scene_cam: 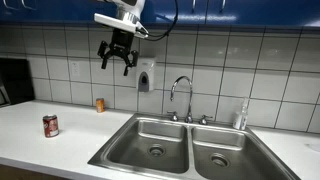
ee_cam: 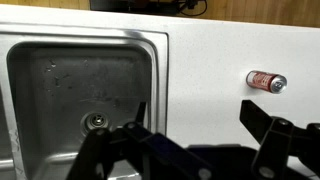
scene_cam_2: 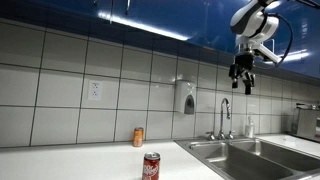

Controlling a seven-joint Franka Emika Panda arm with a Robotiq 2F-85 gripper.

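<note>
My gripper [scene_cam: 115, 62] hangs high in front of the tiled wall, well above the counter. Its two fingers stand wide apart in the wrist view, and only sink edge and bare counter show between them; the gripper is open. A dark red can [scene_cam: 50, 126] with a silver top stands upright on the left part of the counter. The same red can [ee_cam: 266, 81] appears to the right of the fingers in the wrist view, far below them. Close to the back wall stands a smaller-looking orange can [scene_cam_2: 138, 137]. Neither can touches the gripper.
A double-basin sink [scene_cam: 188, 133] with a tall faucet [scene_cam: 180, 85] takes up the right side. Behind it stands a soap bottle [scene_cam: 241, 115]; a dispenser [scene_cam: 146, 74] hangs on the wall. Blue cabinets [scene_cam_2: 130, 20] run overhead. The white counter [scene_cam: 90, 135] between cans and sink is clear.
</note>
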